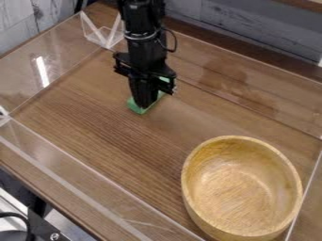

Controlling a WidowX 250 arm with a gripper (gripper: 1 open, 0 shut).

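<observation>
My black gripper (pixel 146 96) hangs down over a small green object (pixel 138 107) on the wooden table (pixel 107 141), in the upper middle of the camera view. The gripper covers part of the green object, whose green shows on both sides of the fingertips. The fingers look close together, and I cannot see clearly whether anything is between them.
A large yellow bowl (pixel 242 188) fills the lower right. The middle and left of the table are clear. The table's left edge drops to a dark area at lower left, and a wall stands at the back.
</observation>
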